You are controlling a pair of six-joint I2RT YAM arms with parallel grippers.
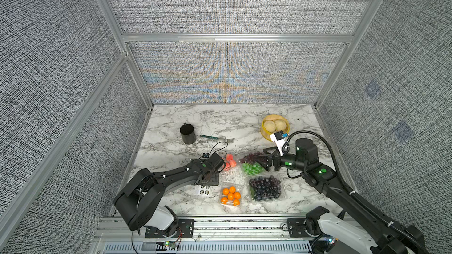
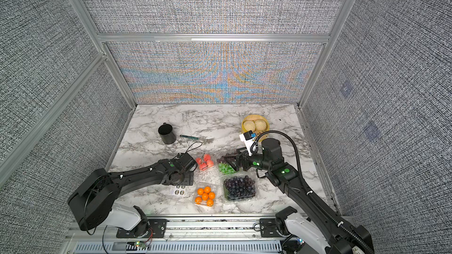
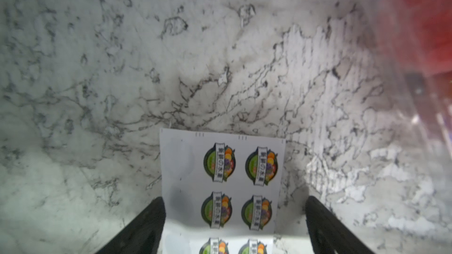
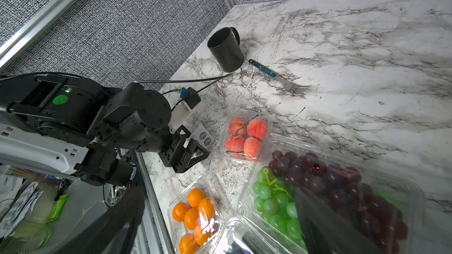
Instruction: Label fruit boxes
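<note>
A white sheet [image 3: 188, 192] of round fruit labels lies flat on the marble table, seen close in the left wrist view. Above it my left gripper is parted, its blurred fingers on either side of the sheet and nothing gripped between them. In the right wrist view, a clear box of peaches [image 4: 248, 137] stands just right of that sheet, with a box of oranges [image 4: 195, 214] nearer the front. Green and dark red grapes share a box [image 4: 277, 202], over which my right gripper hovers open and empty. Dark grapes fill another box [image 1: 265, 188] in front.
Behind the left arm are a black mug [image 1: 187, 133] and a green-handled fork [image 1: 216, 137]. A yellow basket of buns [image 1: 274, 127] sits at the back right. Bare table stretches across the back; the boxes are close together.
</note>
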